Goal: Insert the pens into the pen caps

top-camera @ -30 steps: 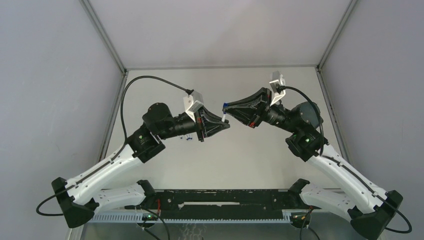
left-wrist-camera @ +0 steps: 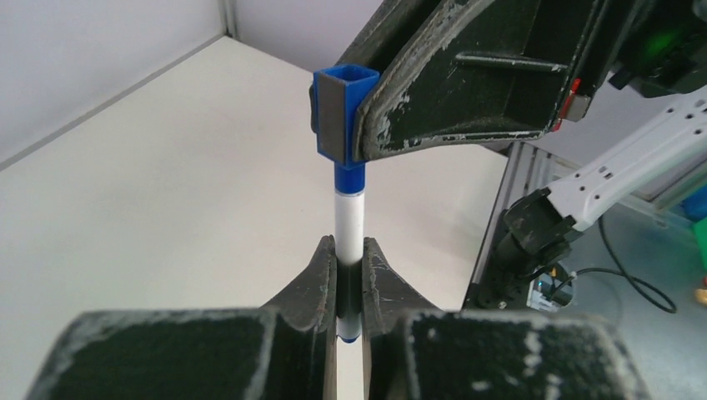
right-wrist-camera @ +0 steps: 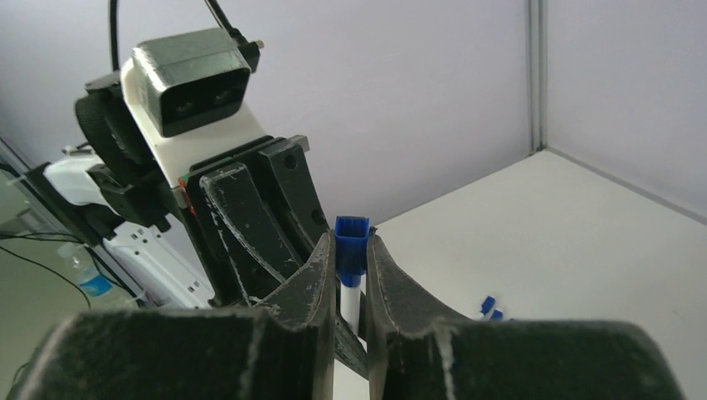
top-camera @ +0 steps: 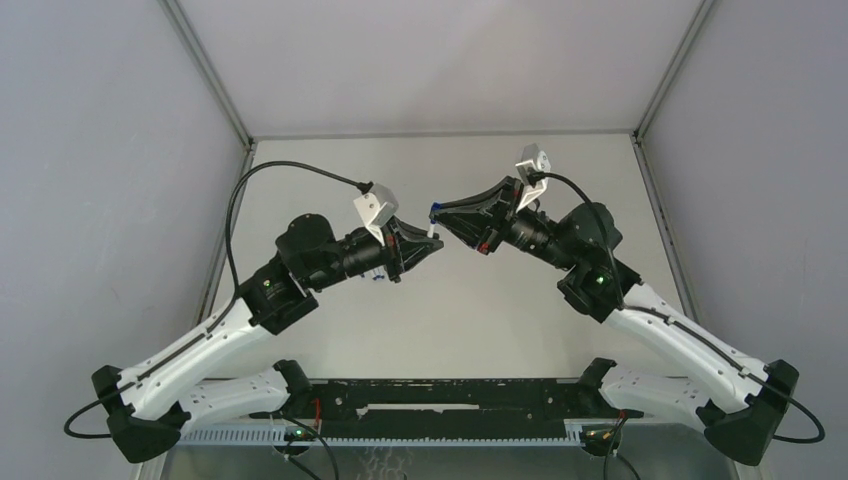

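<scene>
A white pen (left-wrist-camera: pixel 349 218) stands upright in the fingers of my left gripper, which is shut on it. A small blue tip pokes out beneath those fingers. Directly above, in line and touching the pen's white body, is a blue pen cap (left-wrist-camera: pixel 350 177) with a square upper part. My right gripper (top-camera: pixel 438 214) has its fingers on either side of this cap. From the right wrist view, the cap (right-wrist-camera: pixel 351 242) fills the space between the fingers, but whether they still press on it cannot be told. How deep the pen sits inside the cap is hidden.
Small blue and white pieces (right-wrist-camera: pixel 489 305) lie on the table, partly hidden by the left arm in the top view. The pale table (top-camera: pixel 450 330) is otherwise bare, with walls at the back and sides.
Both grippers have shifted slightly left together in the top view, carrying the pen and the cap along. Pen and cap stay in line.
</scene>
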